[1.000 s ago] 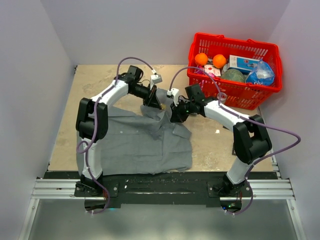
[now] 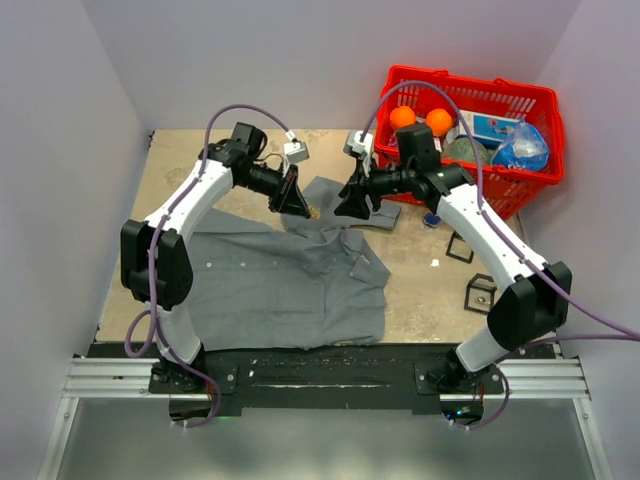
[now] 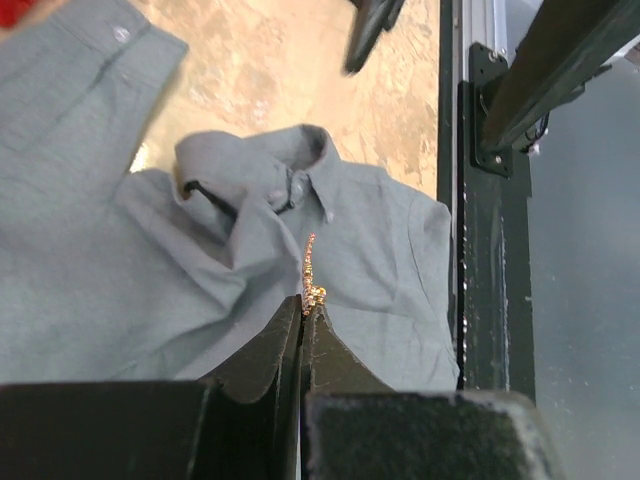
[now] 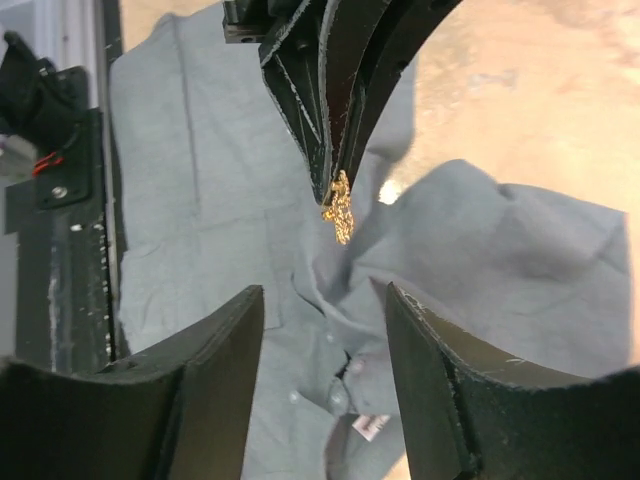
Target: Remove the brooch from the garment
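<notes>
A small gold brooch point(image 4: 342, 212) sticks out from the tips of my left gripper, which is shut on it. In the left wrist view the brooch point(image 3: 312, 290) stands edge-on at the fingertips, clear of the cloth. The grey garment point(image 2: 275, 285) lies spread on the table, its collar area rumpled below the grippers. My right gripper is open above the garment, nothing between its fingers. From above, my left gripper point(image 2: 305, 212) and right gripper point(image 2: 357, 212) face each other across a short gap, the brooch point(image 2: 313, 213) on the left side.
At the back right stands a red basket point(image 2: 470, 83) holding oranges, boxes and a blue bag. A dark square frame point(image 2: 480, 293) and a small blue-topped item point(image 2: 431, 220) sit on the right. Bare table lies between garment and frame.
My left gripper has drawn back to the left with the brooch. The right gripper has left the garment's collar, opened and risen toward the back; the cloth has settled lower.
</notes>
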